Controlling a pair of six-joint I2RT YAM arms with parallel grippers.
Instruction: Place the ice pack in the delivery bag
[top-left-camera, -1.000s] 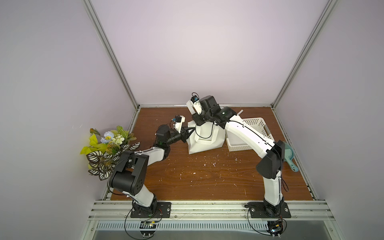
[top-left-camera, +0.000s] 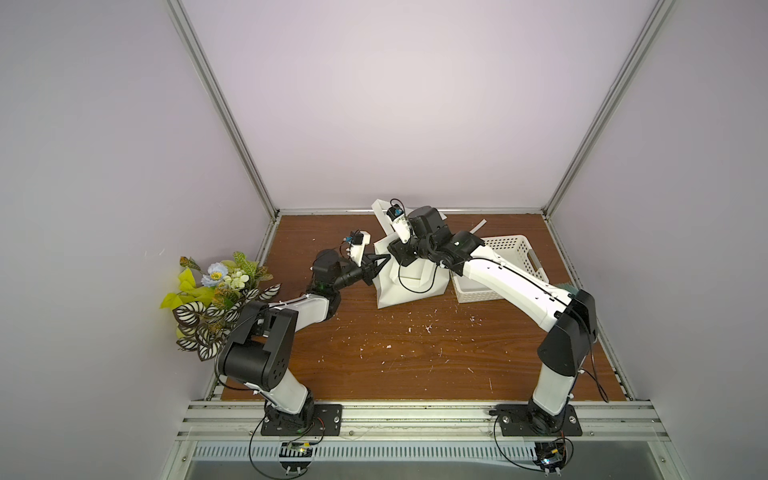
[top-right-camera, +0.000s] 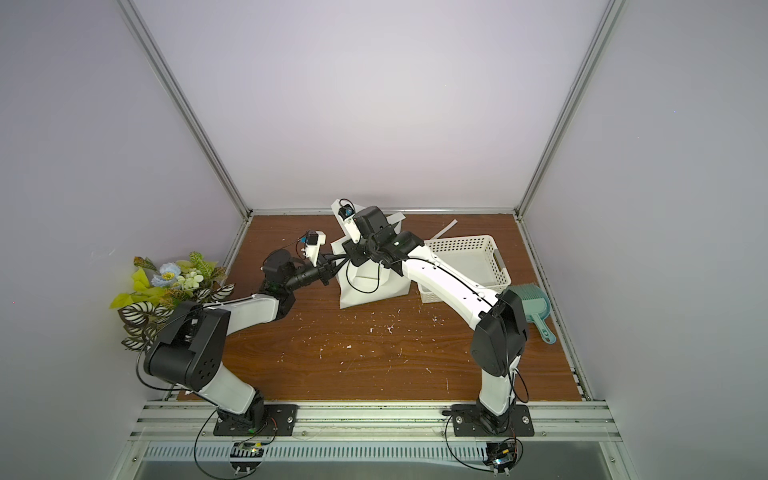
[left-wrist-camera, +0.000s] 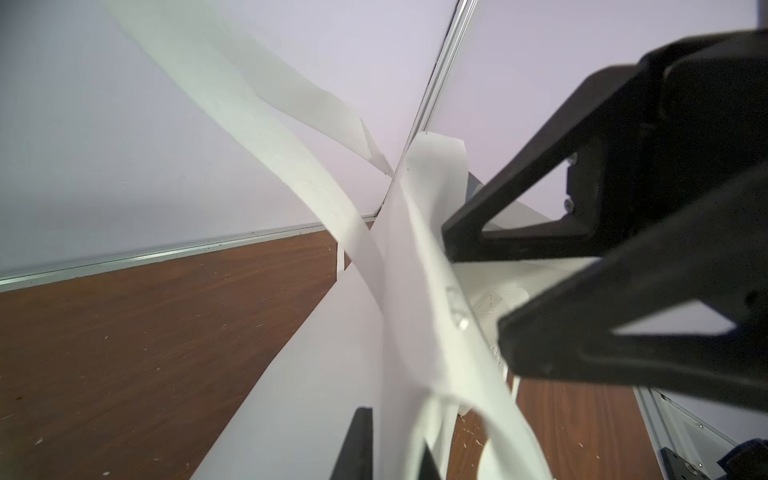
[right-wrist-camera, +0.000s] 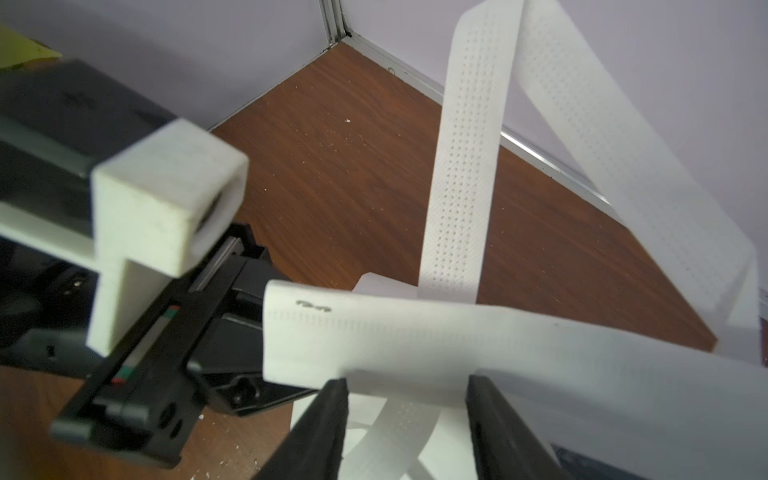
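A white delivery bag (top-left-camera: 408, 288) stands at the table's middle, handles rising behind. My left gripper (top-left-camera: 380, 264) is at its left upper edge; in the left wrist view folded white material (left-wrist-camera: 424, 304) rises from its shut fingertips. My right gripper hangs just above the bag; in the right wrist view its fingers are apart around or behind a white strip (right-wrist-camera: 512, 344), with no grip visible. Whether the ice pack is inside the bag cannot be seen.
A white perforated basket (top-right-camera: 488, 280) sits right of the bag, with a teal dustpan (top-right-camera: 537, 308) at the right edge. Flowers (top-left-camera: 216, 304) fill the left side. The front middle of the table is clear apart from scraps.
My right arm has swung slightly right at the elbow, its gripper moving toward the front over the bag. My left arm looks unchanged.
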